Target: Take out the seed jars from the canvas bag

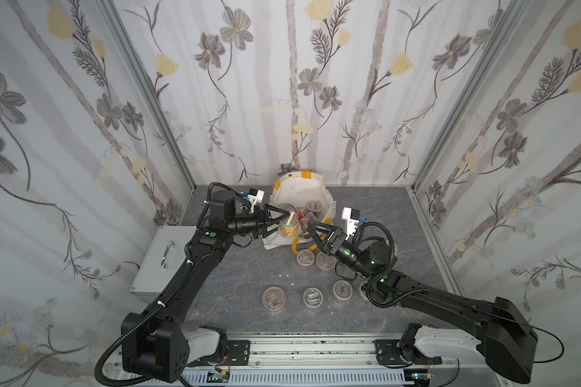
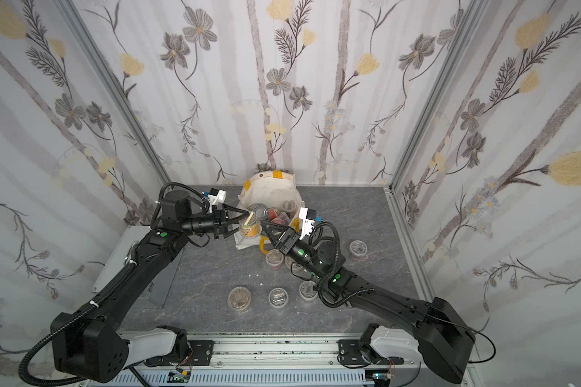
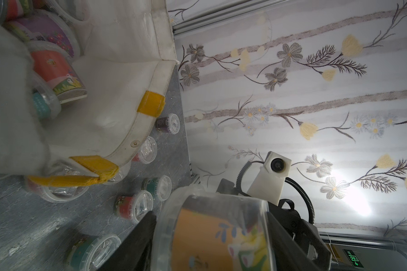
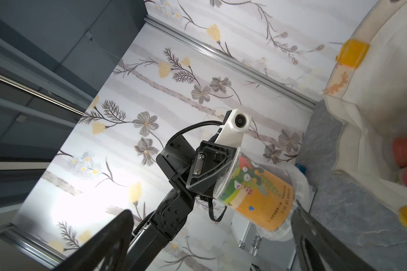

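A yellow-orange seed jar (image 1: 289,227) is held up in my left gripper (image 1: 280,223), its fingers around it at the front of the canvas bag (image 1: 297,187); it fills the bottom of the left wrist view (image 3: 212,239). My right gripper (image 1: 313,230) is open just right of that jar, with nothing between its fingers; in the right wrist view the jar (image 4: 262,198) sits beyond its fingertips. More jars (image 3: 54,72) lie inside the bag, red, purple and teal among them.
Several clear-lidded jars (image 1: 273,298) stand on the grey table in front and right of the bag. A metal box (image 1: 155,258) is at the left. The table's back right is mostly clear.
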